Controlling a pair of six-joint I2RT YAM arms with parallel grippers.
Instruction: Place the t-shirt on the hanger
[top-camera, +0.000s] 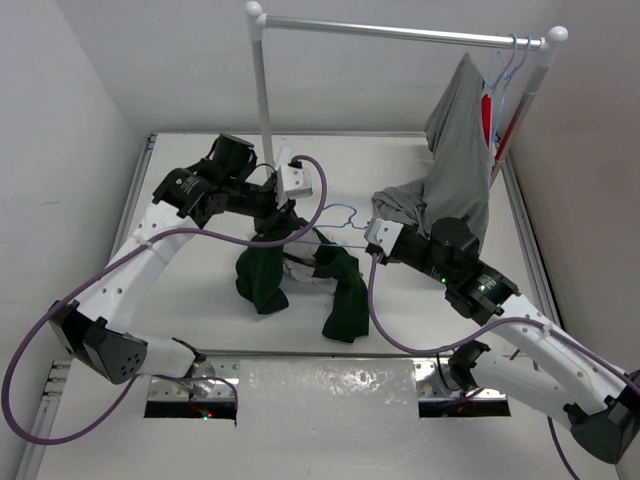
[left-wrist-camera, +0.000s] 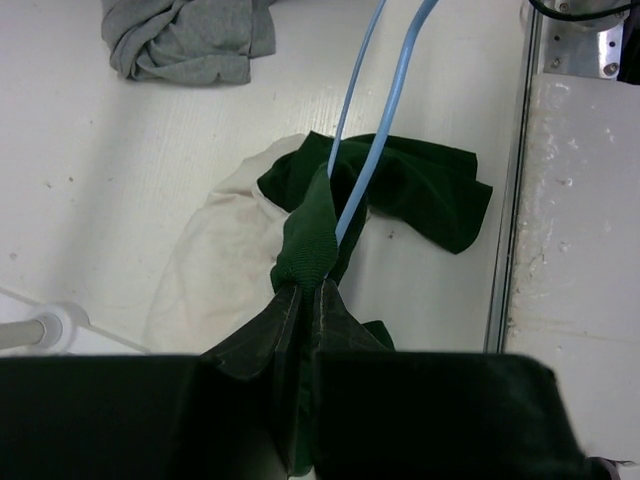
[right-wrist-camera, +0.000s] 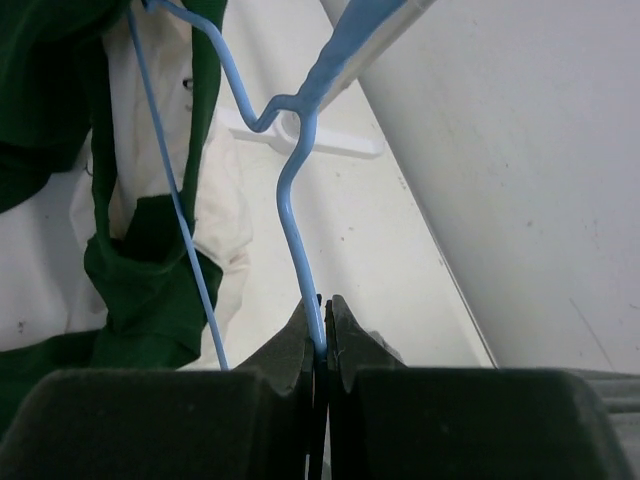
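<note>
A dark green and white t-shirt (top-camera: 345, 300) lies bunched at the middle of the white board, partly lifted under my left gripper (top-camera: 290, 215). In the left wrist view, that gripper is shut on green fabric (left-wrist-camera: 305, 240), with a blue hanger (left-wrist-camera: 390, 110) running into the fabric. My right gripper is shut on the hanger's blue wire (right-wrist-camera: 293, 225); in the top view it (top-camera: 375, 240) is right of the shirt, and the hanger reaches from it into the shirt's opening.
A rack with a top rail (top-camera: 390, 30) stands over the board. At its right hang blue hangers (top-camera: 510, 70), a grey garment (top-camera: 455, 140) and a red one. The board's left part (top-camera: 185, 160) is bare.
</note>
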